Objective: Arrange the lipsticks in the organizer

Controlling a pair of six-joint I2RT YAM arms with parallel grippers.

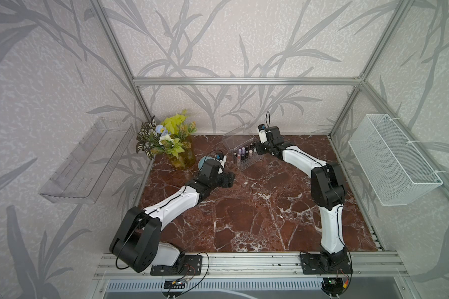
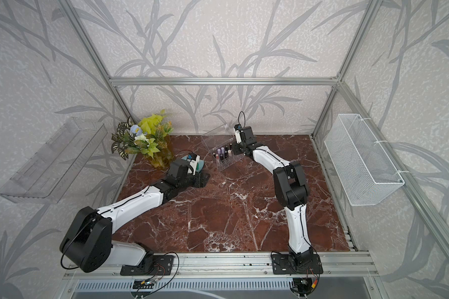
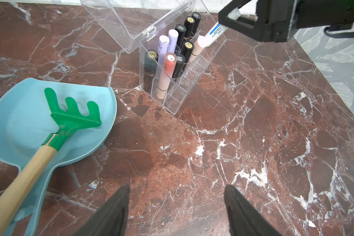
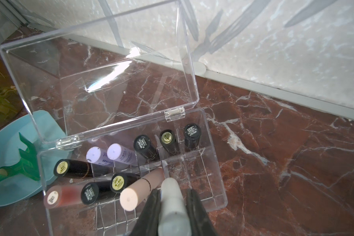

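Note:
A clear organizer (image 4: 212, 177) with open lid holds several lipsticks in black, lilac, pink and beige, mostly in two rows, as the left and right wrist views show. My right gripper is shut on a white tube (image 3: 218, 30), lowered at a tilt over the front compartments, beside the beige lipstick (image 4: 141, 188); whether its end touches the organizer, I cannot tell. My left gripper hangs open over bare table in front of the organizer, with nothing between its fingers.
A blue dustpan (image 3: 15, 114) with a green rake (image 3: 74, 120) lies left of the organizer, and a vase of flowers (image 1: 174, 139) stands to the left of it. The table's front and right are clear. Baskets (image 1: 394, 159) hang on the side walls.

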